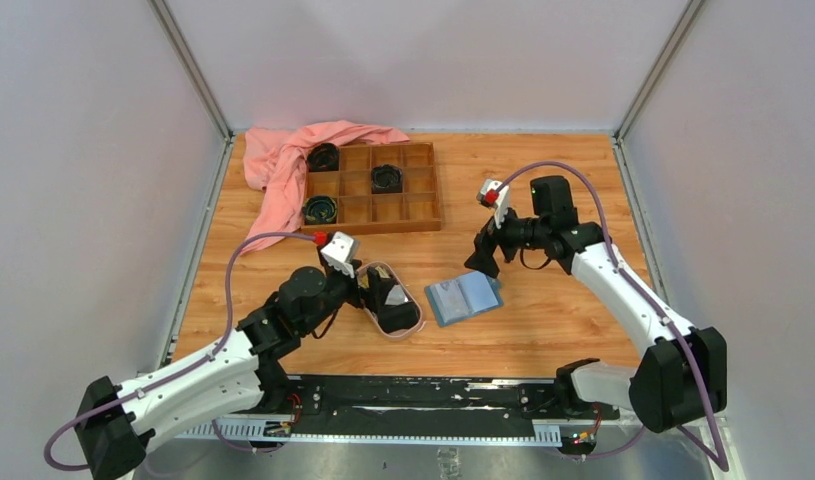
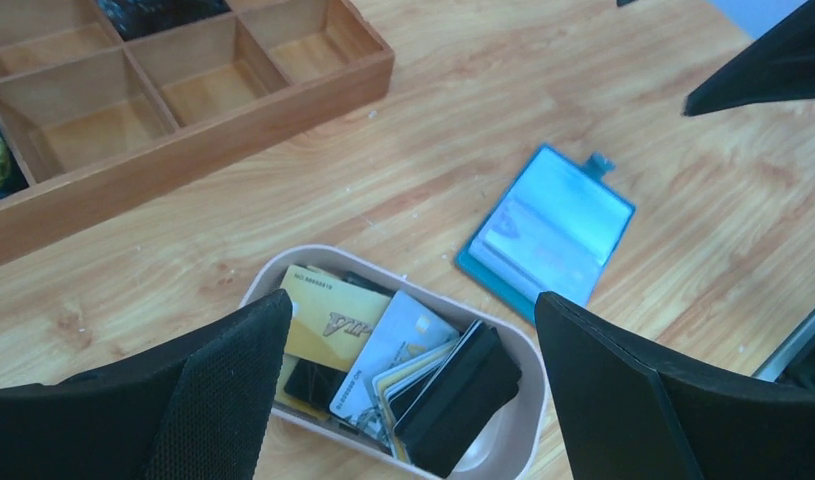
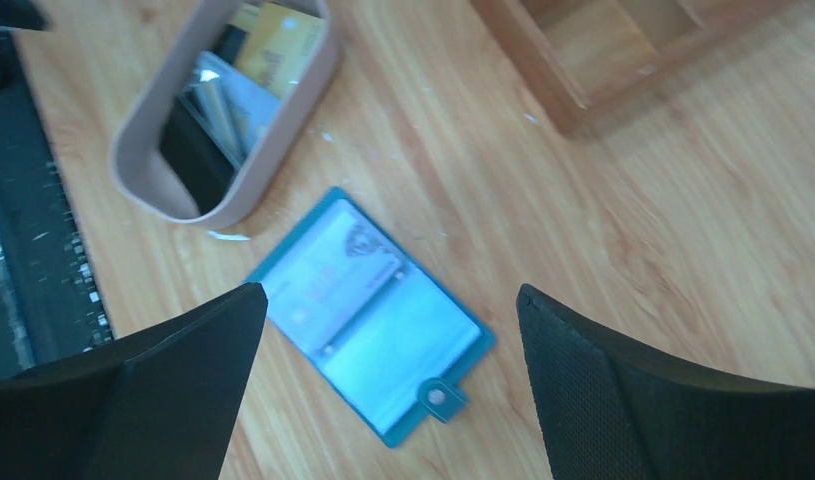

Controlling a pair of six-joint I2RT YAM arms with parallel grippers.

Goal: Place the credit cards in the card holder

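Observation:
A blue card holder (image 1: pixel 464 298) lies spread flat on the table, its clear pocket and snap tab showing in the right wrist view. Left of it stands an oblong bin (image 2: pixel 535 410) holding several cards: a gold card (image 2: pixel 328 318), a light-blue card (image 2: pixel 388 350) and thin-edged ones beside a black wallet-like item (image 2: pixel 461 400). My left gripper is open above the bin, with nothing between its fingers. Empty and open, my right gripper hangs above the card holder's far right side.
A wooden compartment tray (image 1: pixel 371 226) with several dark round items stands at the back left. Beside it lies a pink cloth (image 1: pixel 273 195). The table's right side is clear beneath the right arm.

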